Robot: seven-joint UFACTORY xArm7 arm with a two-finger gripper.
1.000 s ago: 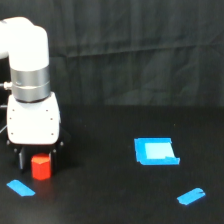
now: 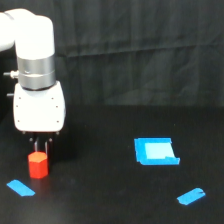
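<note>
A red block (image 2: 38,165) sits on the black table at the left, just below the white arm's gripper (image 2: 39,142). The gripper hangs over the block's top; its dark fingers are small and partly hidden, so their opening is unclear.
A blue-taped square with a pale center (image 2: 158,150) lies at the right. Strips of blue tape lie front left (image 2: 20,187) and front right (image 2: 191,196). The middle of the table is clear.
The gripper has risen and now sits higher relative to the red block, which shows more fully and slightly further left.
</note>
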